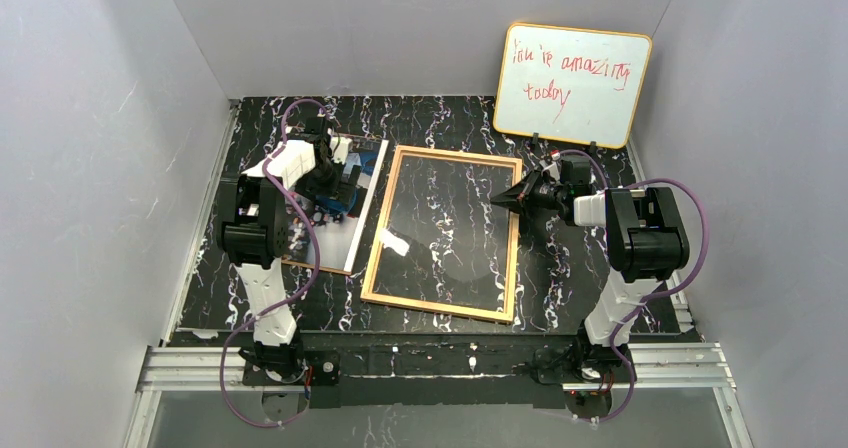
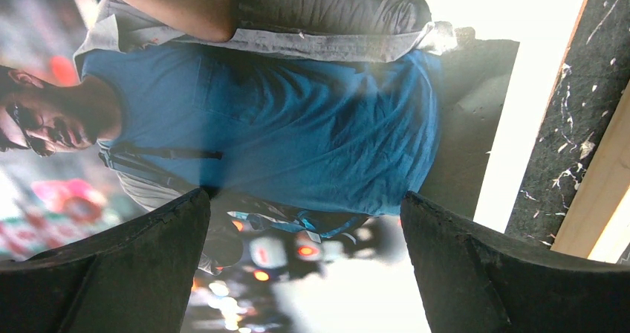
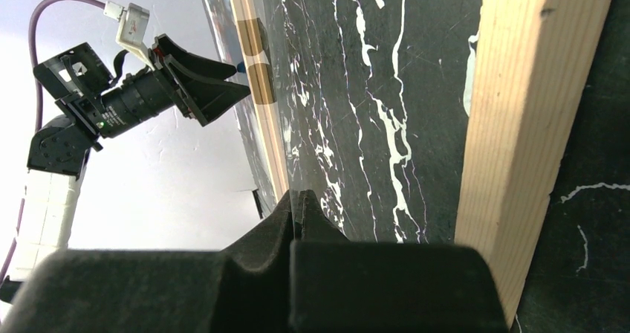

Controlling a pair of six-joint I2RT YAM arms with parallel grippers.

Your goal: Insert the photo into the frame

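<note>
The photo (image 1: 340, 240), a man in a blue shirt with a white border, lies flat left of the empty wooden frame (image 1: 443, 311). Above the photo, my left gripper holds its fingers wide apart with nothing between them. At the frame's right side, my right gripper (image 1: 506, 202) is shut; in the right wrist view a thin clear sheet (image 3: 296, 208) shows edge-on between its fingertips. That sheet reaches over the frame opening, and a white glint (image 1: 394, 242) shows near the frame's left bar. How high the sheet sits is hard to tell.
A whiteboard (image 1: 572, 86) with red writing leans at the back right. Dark marbled tabletop (image 1: 440, 128) is clear behind the frame. Between photo and frame runs only a narrow strip of table. Purple cables loop beside both arms.
</note>
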